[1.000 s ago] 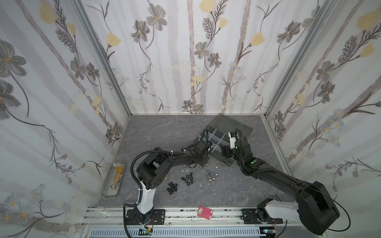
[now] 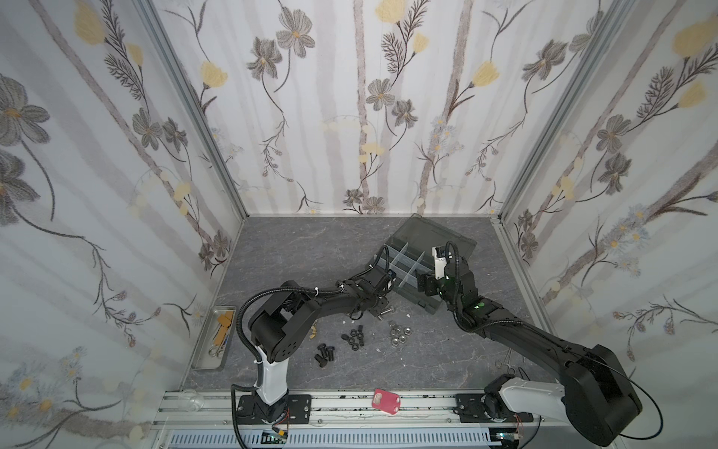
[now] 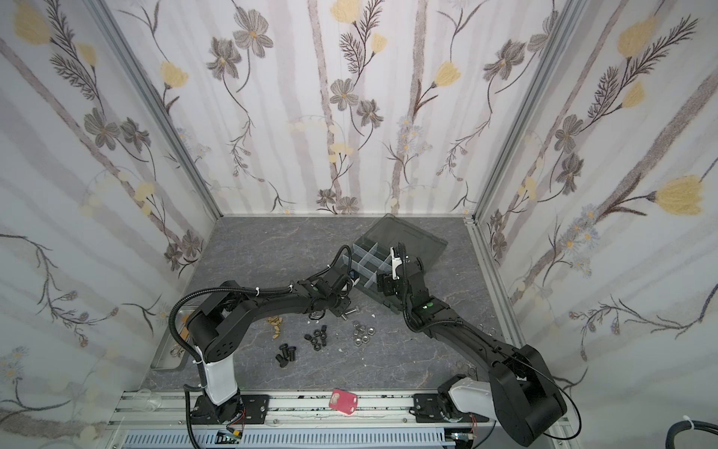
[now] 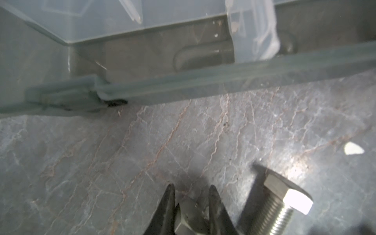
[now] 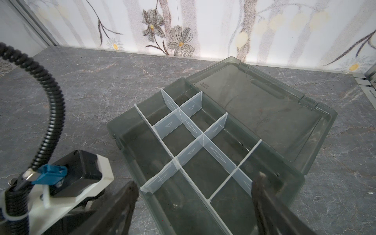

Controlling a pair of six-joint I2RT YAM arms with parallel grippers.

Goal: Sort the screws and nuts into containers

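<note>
At the near-left side of the clear grey compartment box [image 5: 146, 145], my left gripper points down at the table. A silver bolt head [image 4: 190, 215] lies between its fingers; whether they grip it cannot be told. Just right of it rests another silver bolt [image 4: 287, 195], head towards the box. My right gripper is open over the box, its fingers wide apart and nothing between them. Silver nuts [image 2: 400, 334], black nuts [image 2: 353, 338], black bolts [image 2: 324, 354] and brass pieces [image 3: 276, 324] lie in separate groups on the table. The compartments in the right wrist view look empty.
The box's lid [image 5: 266, 109] lies folded open at the back right. A metal tray [image 2: 213, 365] holding small tools stands at the far left. A red card [image 2: 386, 401] sits on the front rail. The table's back left is clear.
My left gripper has shifted slightly to the left and back towards its base. The right arm has barely moved, and the piles look the same.
</note>
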